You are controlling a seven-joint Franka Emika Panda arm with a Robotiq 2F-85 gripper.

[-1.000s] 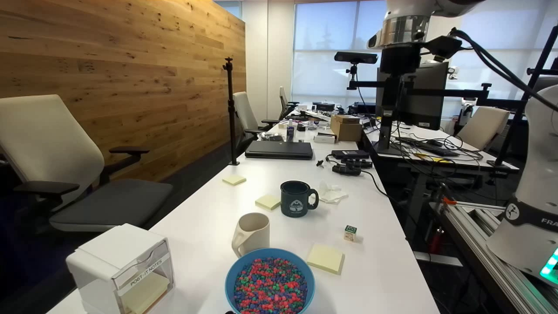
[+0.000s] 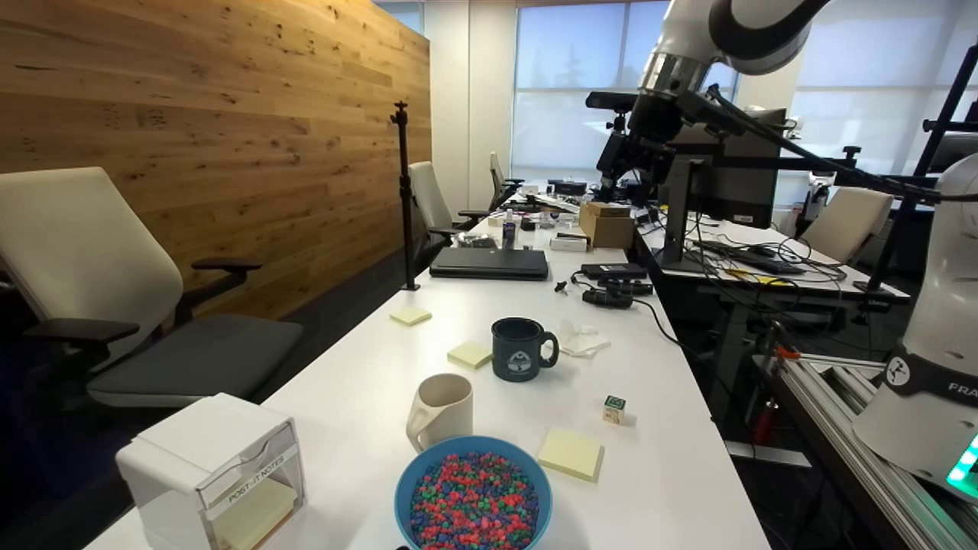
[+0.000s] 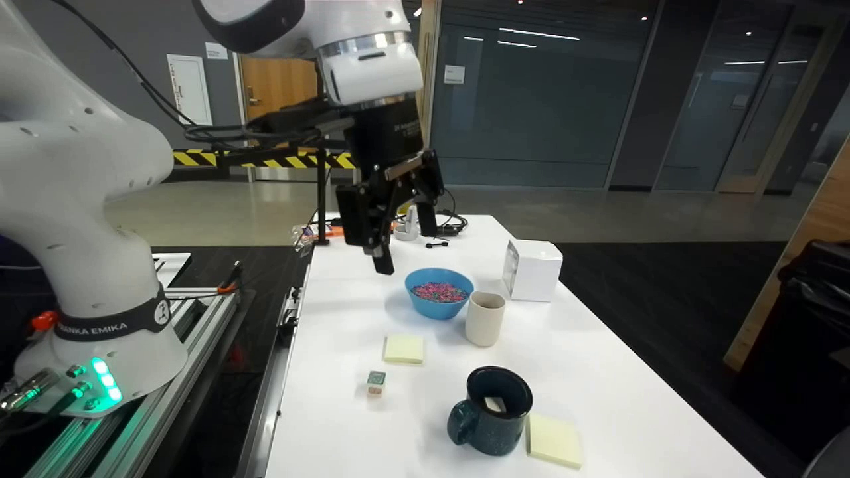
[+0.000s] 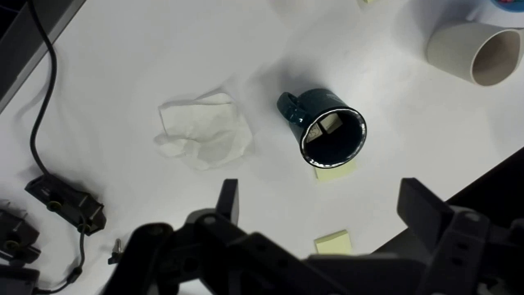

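Note:
My gripper is open above the table, its two fingers far apart with nothing between them. In the wrist view a dark teal mug [image 4: 319, 103] stands beyond the fingertips, and small pale blocks [image 4: 331, 123] lie inside it. A crumpled white tissue [image 4: 206, 130] rests on the table near the mug's handle. The cream mug [image 3: 485, 318] stands beside a blue bowl [image 3: 440, 308] of small coloured pieces. A letter block [image 3: 376, 383] sits alone on the table near a yellow sticky-note pad [image 3: 404, 349].
A white Post-it dispenser [image 2: 215, 458] stands at the near left. More note pads lie by the dark mug [image 2: 518, 350]. Black cable boxes [image 2: 616, 292] and a closed dark laptop [image 2: 490, 264] occupy the far part. The table around the letter block is clear.
The arm has swung and tilted; in exterior view 1 the gripper has come into view to the left of its former place. The table objects have not moved.

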